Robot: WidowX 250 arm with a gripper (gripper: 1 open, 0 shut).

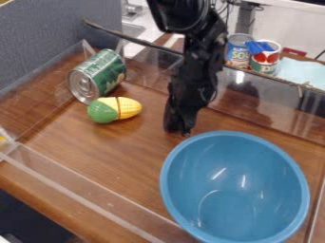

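Observation:
My black gripper (181, 121) hangs low over the wooden table, to the right of a toy corn (121, 107) with a green husk and apart from it. It looks shut, with nothing visible between its dark fingers. A green and silver can (97, 75) lies on its side behind the corn. A large blue bowl (234, 190) sits at the front right.
Two upright cans, one blue (238, 52) and one red and white (264, 65), stand at the back right near a pale cloth (302, 72). A clear low barrier surrounds the wooden table (89, 161). The front left of the table is clear.

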